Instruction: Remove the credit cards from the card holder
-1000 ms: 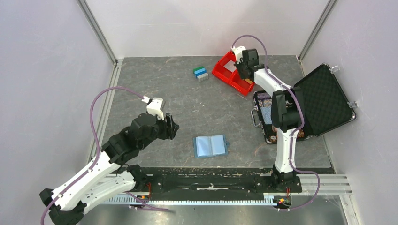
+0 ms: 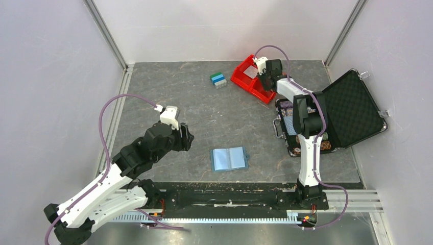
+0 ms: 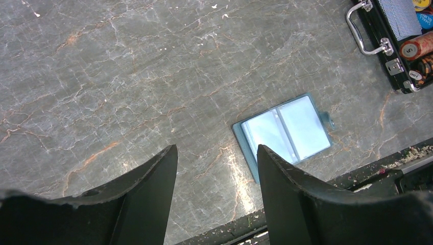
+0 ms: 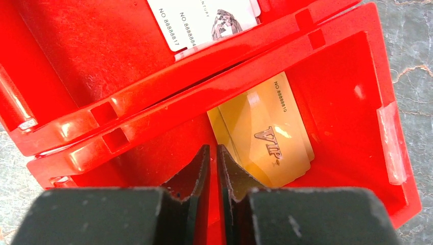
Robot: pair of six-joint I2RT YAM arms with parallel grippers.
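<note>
A blue card holder (image 2: 229, 158) lies open at the front middle of the table, with pale pockets (image 3: 306, 127). My left gripper is open above the table, left of the holder, nothing between its fingers. My right gripper is over a red two-compartment tray (image 2: 248, 88) at the back, just beside yellow VIP cards (image 4: 268, 143) in one compartment; its fingertips are closed together, and whether anything thin is between them is unclear. White cards (image 4: 201, 20) lie in the other compartment.
An open black case (image 2: 350, 107) full of items stands at the right. Stacked coloured blocks (image 2: 218, 79) sit left of the tray. The left of the table is clear.
My right arm has shifted slightly over the red tray, its wrist now a little lower in the top view. The left arm is practically unchanged.
</note>
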